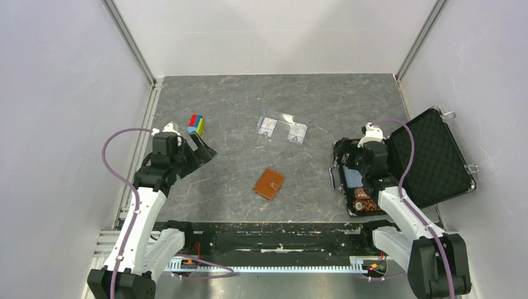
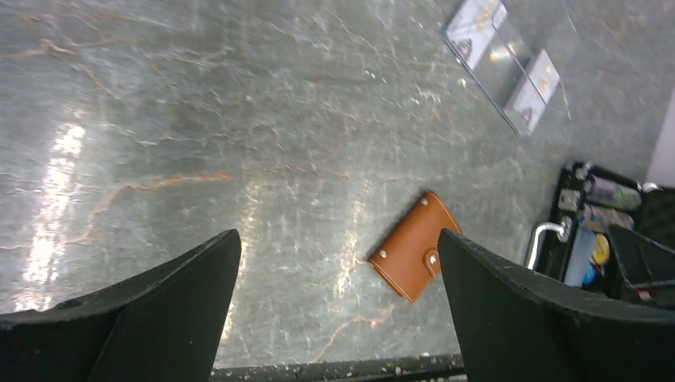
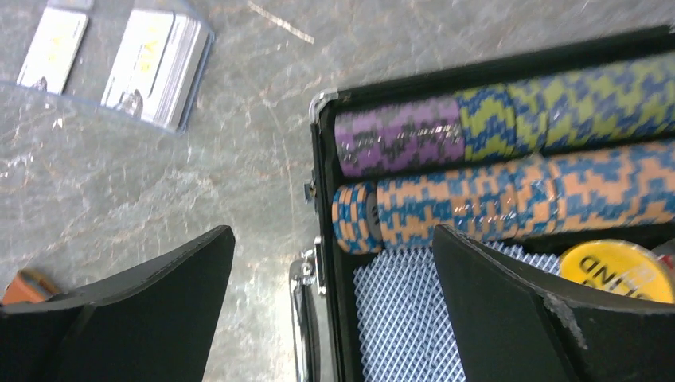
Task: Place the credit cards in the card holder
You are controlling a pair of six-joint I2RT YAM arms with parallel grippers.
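A closed brown leather holder [image 1: 269, 184] with a snap strap lies flat on the grey table, front of centre. Behind it, a clear plastic tray [image 2: 501, 73] holds two stacks of white printed cards, the left stack [image 1: 267, 127] and the right stack [image 1: 297, 132]. No loose credit cards can be made out elsewhere. My left gripper is open and empty above the table's left side, left of the holder. Over the left edge of the open case hovers my right gripper, also open with nothing between its fingers.
The black case [image 3: 328, 223] at the right holds chip rolls and a yellow round item [image 3: 617, 269]; its lid [image 1: 429, 159] leans open. Coloured blocks [image 1: 195, 123] sit behind the left gripper. Bare table lies around the holder.
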